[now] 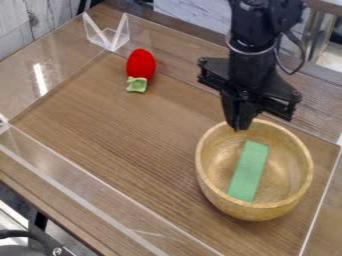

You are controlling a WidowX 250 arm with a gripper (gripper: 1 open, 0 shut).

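My gripper (pixel 247 105) hangs above the back rim of a tan bowl (pixel 287 150), its dark fingers pointing down; whether anything is between them is hard to tell. Inside the bowl lies a long green block (pixel 247 170). At the upper left, a red object (pixel 140 62) rests on the table, with a small light-green piece (pixel 136 85) just in front of it.
The wooden table (pixel 94 150) is otherwise clear on the left and in the middle. A clear plastic container (pixel 107 25) stands at the back left. The table's edge runs along the lower left.
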